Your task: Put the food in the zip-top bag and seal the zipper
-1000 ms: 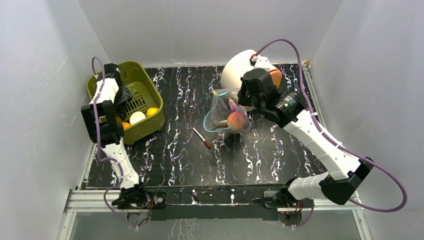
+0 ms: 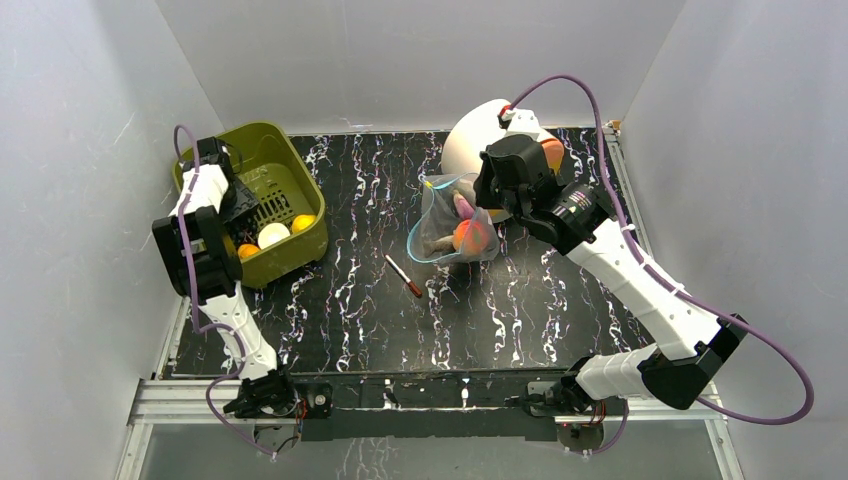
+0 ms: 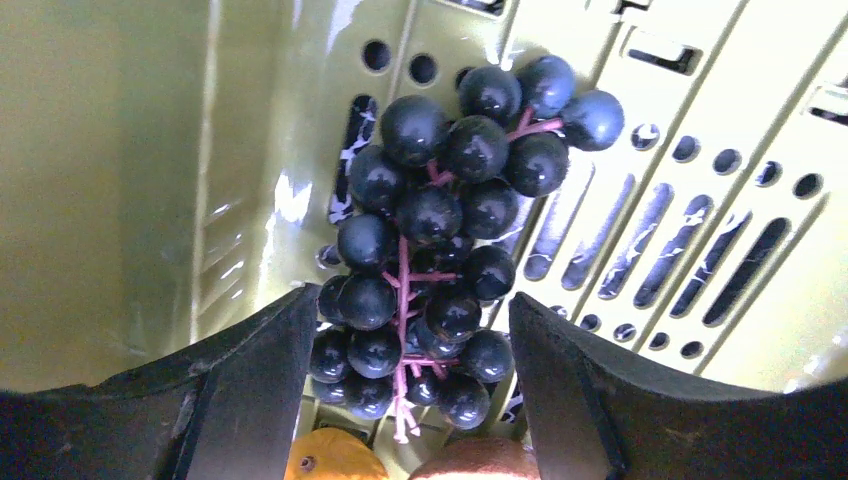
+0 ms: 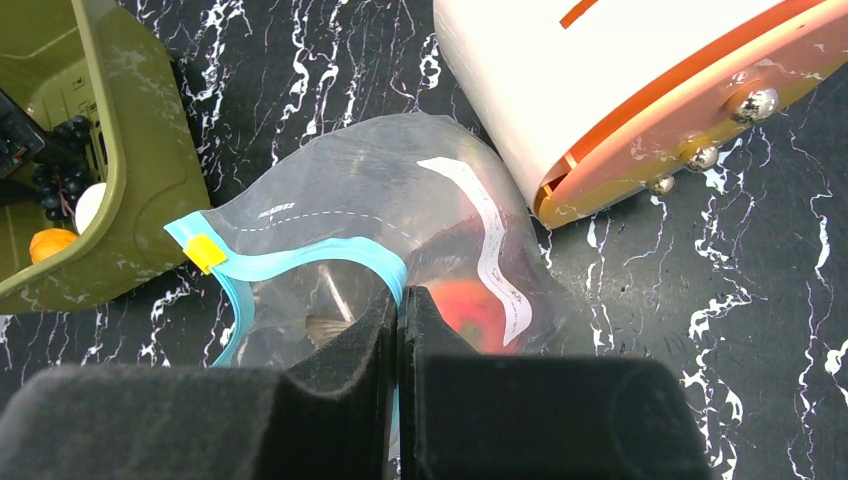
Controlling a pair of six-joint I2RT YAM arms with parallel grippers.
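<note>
My left gripper is open low inside the green basket, its fingers either side of the lower part of a bunch of dark grapes. An orange and a pale round food lie nearby in the basket. The zip top bag holds an orange-red round food, a pink item and a fish-like item. My right gripper is shut on the blue-zippered rim of the bag, holding it up.
A white cylindrical container with an orange face lies behind the bag. A marker lies on the marble table between basket and bag. The front middle of the table is clear.
My left arm has shifted slightly left and toward the front within the basket. The right arm and bag are almost unmoved.
</note>
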